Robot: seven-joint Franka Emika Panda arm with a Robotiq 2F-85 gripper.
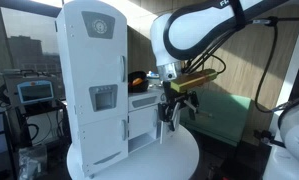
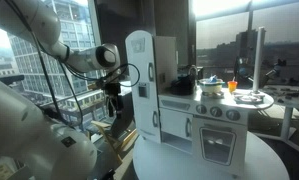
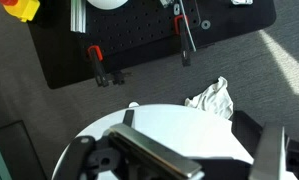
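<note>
My gripper (image 1: 179, 112) hangs beside the tall white toy fridge (image 1: 96, 85), in front of the play kitchen's side in exterior view 1. In exterior view 2 the gripper (image 2: 114, 103) shows dark and small, left of the fridge (image 2: 147, 85). Black fingers (image 3: 246, 130) stand apart at the bottom of the wrist view, over the white round table (image 3: 167, 122); the fingers look open, and no object shows between them. The toy oven (image 2: 218, 143) has its door shut, with a row of knobs above it.
A pot (image 2: 211, 87), an orange cup (image 2: 232, 86) and a dark pan (image 2: 182, 86) stand on the kitchen's top. In the wrist view, a white cloth (image 3: 211, 98) lies on the grey floor beside a black perforated board (image 3: 139, 40).
</note>
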